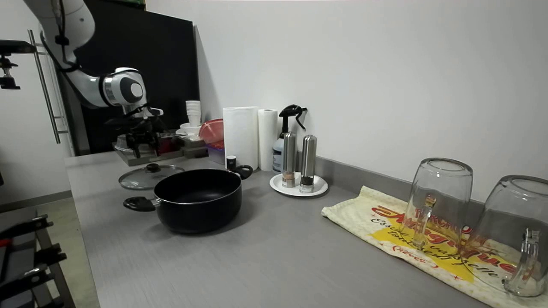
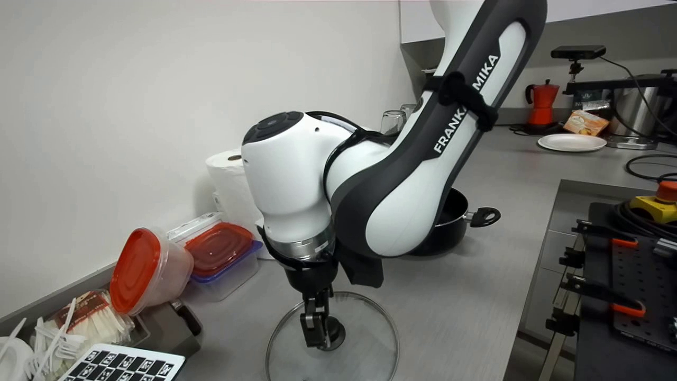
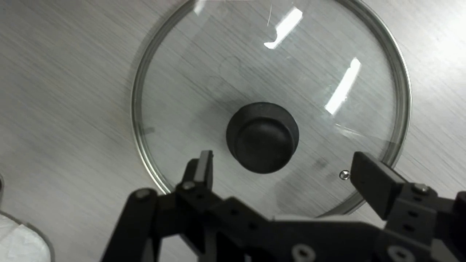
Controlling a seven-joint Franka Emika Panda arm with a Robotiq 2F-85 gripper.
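The glass lid (image 1: 134, 180) with its metal rim lies flat on the counter, black knob (image 1: 152, 167) upward. Above it hangs my gripper (image 1: 146, 149), pointing down. In the wrist view the gripper is open, its fingers (image 3: 203, 168) wide apart. Between and just beyond their tips in that view appears the knob (image 3: 263, 142), with nothing held. From exterior view 2 the gripper (image 2: 317, 333) overlaps the lid's knob (image 2: 335, 333); whether they touch cannot be told. A black two-handled pot (image 1: 200, 213) stands uncovered beside the lid (image 2: 368, 317).
Behind the pot, paper towel rolls (image 1: 241, 136), a spray bottle (image 1: 278, 154) and two grinders on a white plate (image 1: 322, 186) line the wall. Red-lidded containers (image 2: 136, 270) stand near the lid. Glass mugs (image 1: 442, 185) rest on a cloth. The front counter is clear.
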